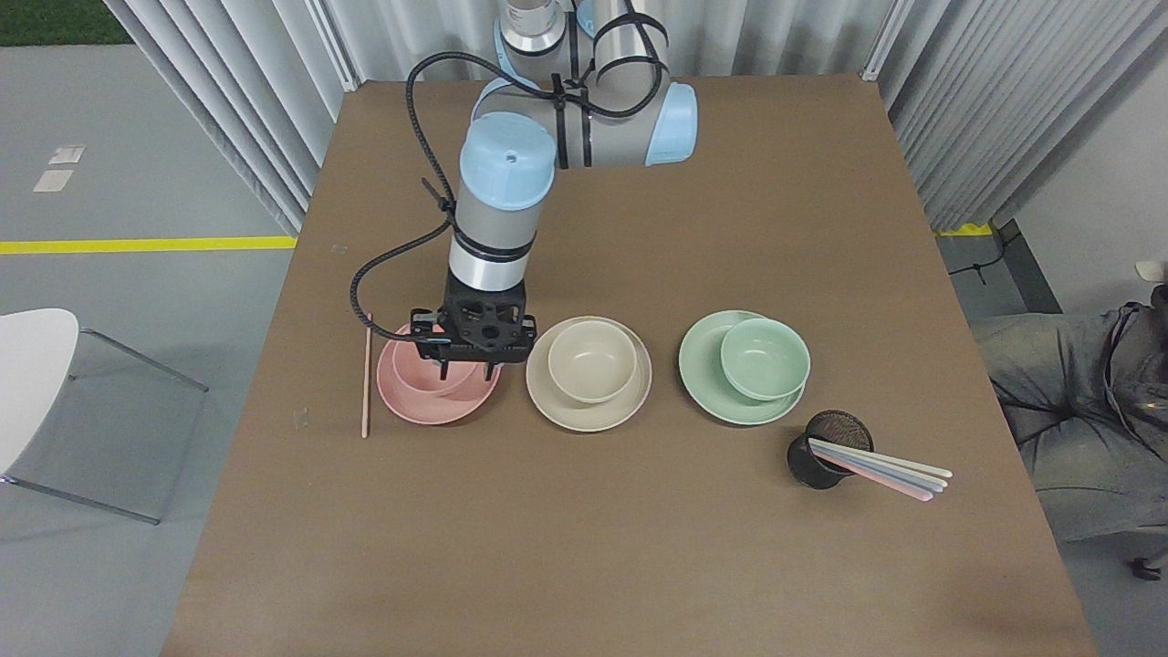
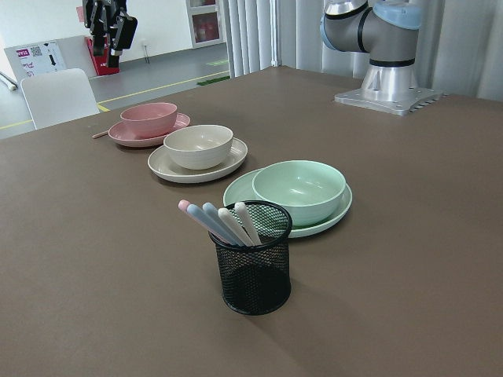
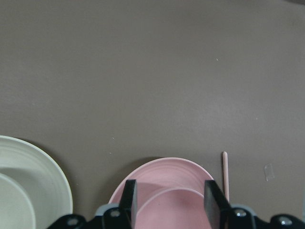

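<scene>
My gripper (image 1: 465, 367) hangs above the pink bowl (image 2: 149, 118) on its pink plate (image 2: 126, 137); it stands open, its fingers apart with nothing seen between them but the dishes below. A pink chopstick (image 3: 225, 176) lies beside the pink plate. The cream bowl (image 1: 592, 356) on a cream plate (image 1: 553, 400) is in the middle, and the green bowl (image 1: 766, 356) on a green plate (image 1: 701, 372) is to the right. Several pastel chopsticks (image 1: 887, 469) lean in a black mesh cup (image 2: 255, 279).
The brown table (image 1: 602, 547) is clear at the front and behind the dishes. A white chair (image 1: 33, 372) stands off the table's left side, and a seated person's legs (image 1: 1073, 427) are at the right.
</scene>
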